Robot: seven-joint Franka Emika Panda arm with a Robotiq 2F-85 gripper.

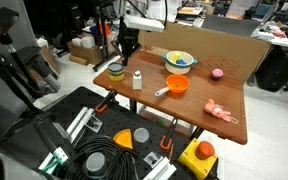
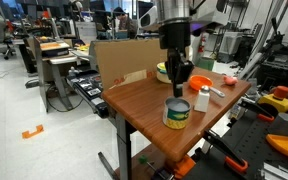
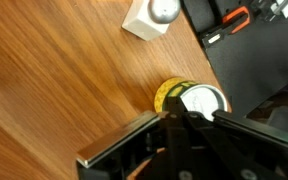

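A yellow can with a metal rim stands upright on the left end of the wooden table. In exterior view 2 the can is at the near end. My gripper hangs just above and beside it, its fingers shut with nothing visible between them. The wrist view shows the dark gripper overlapping the edge of the can and hiding part of it. Whether the fingers touch the rim, I cannot tell. Beside the can stands a white bottle with a grey cap.
An orange bowl with a white handle, a larger bowl with yellow and blue contents, a dark red round object and a pink toy share the table. Bare wood lies at the front right.
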